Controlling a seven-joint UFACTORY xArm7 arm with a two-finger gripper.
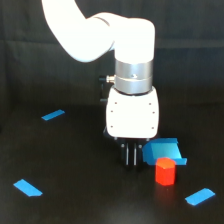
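Note:
A red block (pixel 165 171) stands on the dark table, in front of a blue open box or tray (pixel 163 149). To the left of both is my gripper (pixel 131 157), pointing down from the white arm, low over the table. Its dark fingers hang close together below the white hand, apart from the red block. No object shows between them, but against the dark background I cannot tell whether they are fully shut.
Blue tape strips mark the table at the back left (pixel 53 115), the front left (pixel 27 188) and the front right (pixel 200 197). The left and front middle of the table look clear.

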